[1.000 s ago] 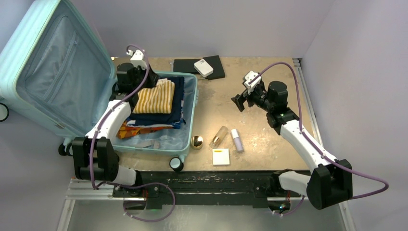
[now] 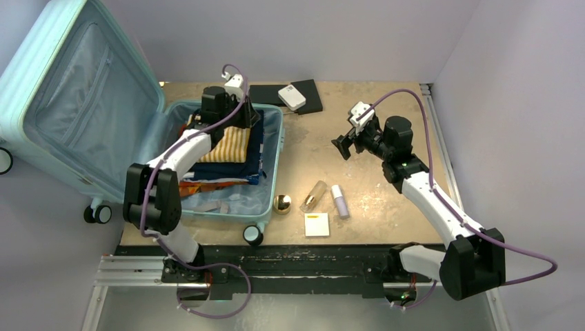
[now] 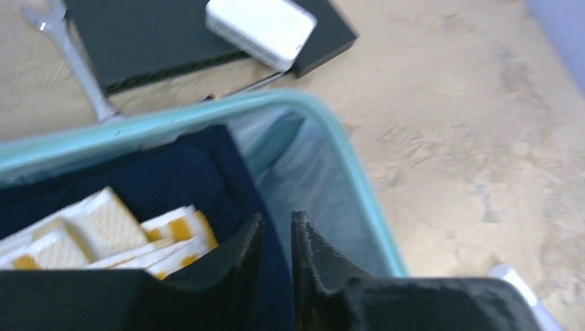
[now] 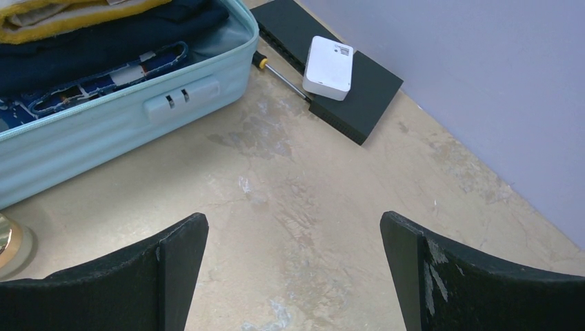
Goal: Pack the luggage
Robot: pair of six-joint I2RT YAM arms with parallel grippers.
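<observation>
The open teal suitcase holds folded clothes: a yellow-striped cloth over navy fabric, with orange fabric beneath. My left gripper is above the suitcase's back right corner, over the cloths, fingers a little apart, nothing seen between them. My right gripper stands open and empty over the bare table, right of the suitcase.
Black slabs with a white box, a screwdriver and a wrench lie behind the suitcase. A gold round item, bottles and a notepad lie at front. Centre table is clear.
My left arm has moved rightward across the suitcase toward its back right corner. The right arm is unchanged.
</observation>
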